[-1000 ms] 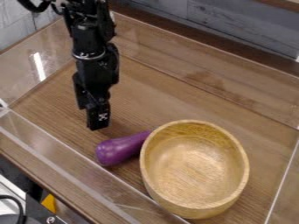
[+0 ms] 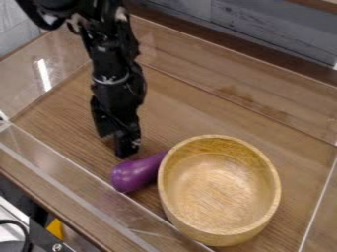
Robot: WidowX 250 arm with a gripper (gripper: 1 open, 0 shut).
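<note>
The black gripper (image 2: pixel 116 143) hangs low over the wooden tabletop at centre left, its fingers open and pointing down, just above and behind a purple eggplant (image 2: pixel 134 172). The eggplant lies on the table against the left side of a large tan bowl (image 2: pixel 222 207), which is empty. The gripper is apart from the eggplant, with nothing visible between its fingers.
The wooden table (image 2: pixel 237 94) is clear behind the bowl and to the right. A grey wall runs along the back. Clear panels edge the near left, with dark cables and a yellow object below at the lower left corner.
The gripper has moved slightly toward the front and right, lower in the view and nearer the eggplant. The eggplant and bowl appear unmoved.
</note>
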